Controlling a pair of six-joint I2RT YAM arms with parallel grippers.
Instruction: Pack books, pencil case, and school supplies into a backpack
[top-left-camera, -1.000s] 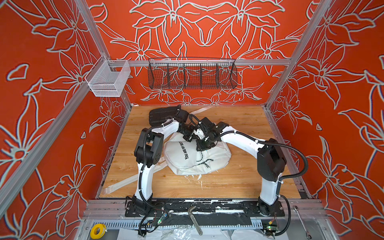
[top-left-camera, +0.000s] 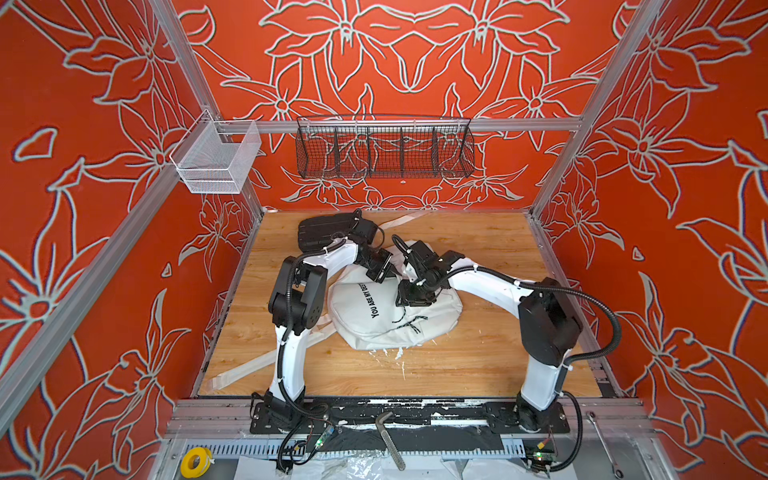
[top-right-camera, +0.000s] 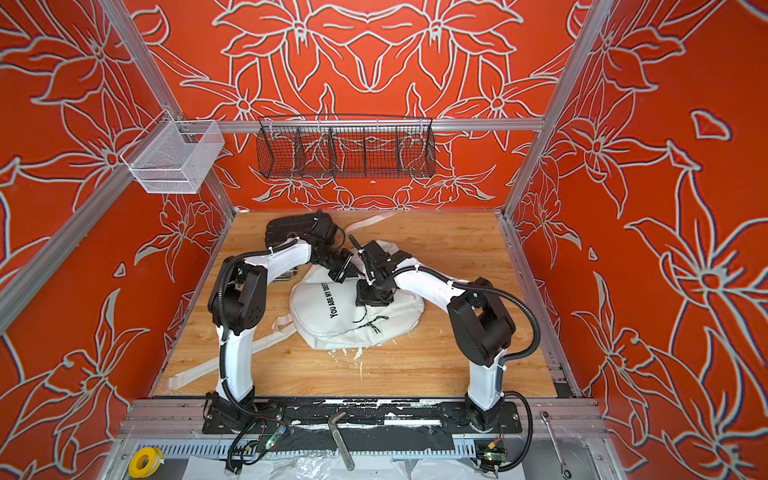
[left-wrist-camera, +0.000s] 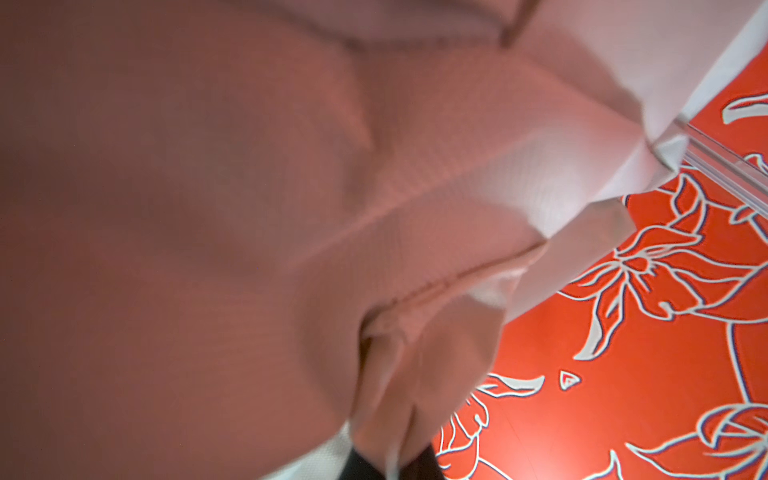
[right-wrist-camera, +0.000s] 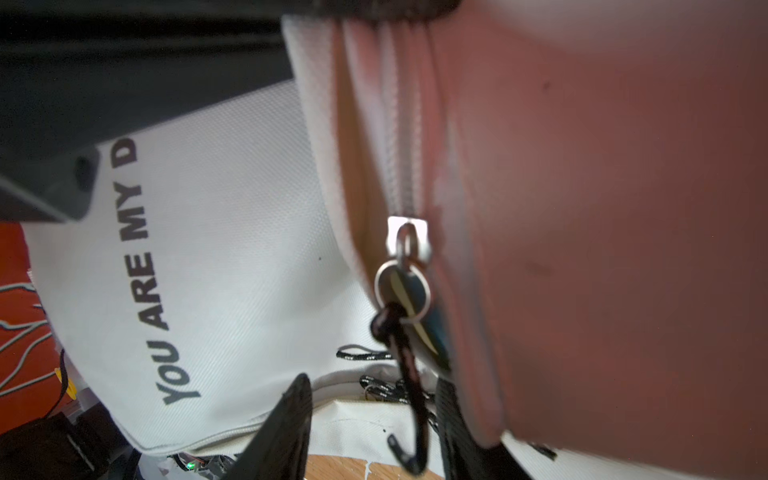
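The white backpack (top-left-camera: 360, 308) lies flat on the table, black lettering up. At its upper edge, my left gripper is shut on gathered backpack fabric. My right gripper stands open over the bag's zipper side. A metal zipper slider (right-wrist-camera: 408, 237) with a ring and black cord pull (right-wrist-camera: 406, 364) shows in the right wrist view, the cord hanging in line with the gap between the open fingers. The zipper is partly open, and something blue and yellow (right-wrist-camera: 429, 328) shows inside. Other contents are hidden.
A dark ribbed case (top-left-camera: 318, 232) lies behind the left arm. A pale strap (top-left-camera: 264, 364) stretches toward the front left. The wire basket (top-left-camera: 384, 150) and white basket (top-left-camera: 217, 160) hang above the table. The table's right side is clear.
My right gripper has shifted slightly right and toward the front. The left arm and the backpack look unchanged.
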